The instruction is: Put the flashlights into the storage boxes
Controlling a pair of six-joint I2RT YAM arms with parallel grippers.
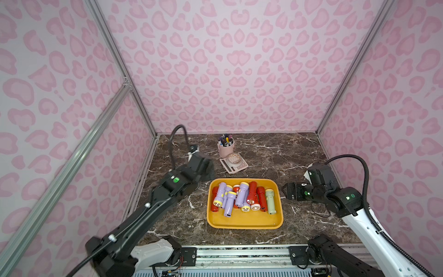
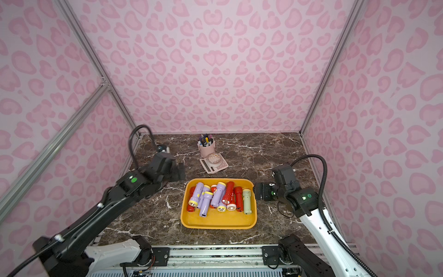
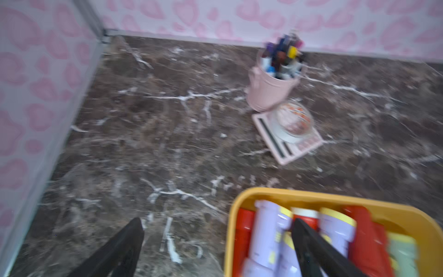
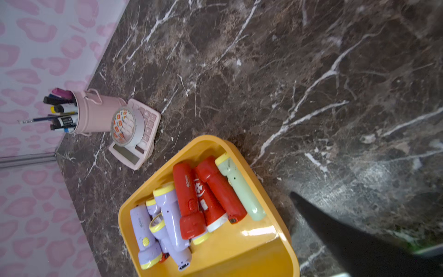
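The yellow storage box (image 1: 244,223) holds all the flashlights in view: several purple ones (image 4: 171,210), several red ones (image 4: 187,194) and one pale green one (image 4: 242,189). They lie close together along its far side, partly overlapping; the near strip of the box is bare. My left gripper is open and empty, above the counter at the box's far left, its right finger (image 3: 318,251) covering some flashlights. Beside the box's right edge is my right gripper (image 1: 290,191). Only one of its fingers (image 4: 341,233) shows in the right wrist view, with nothing against its tip.
Behind the box lies a pink calculator (image 4: 147,127) with a roll of tape (image 4: 127,127) on it. A pink pen cup (image 1: 225,148) stands behind these. Bare marble counter (image 1: 295,147) extends at the back and both sides, up to patterned walls.
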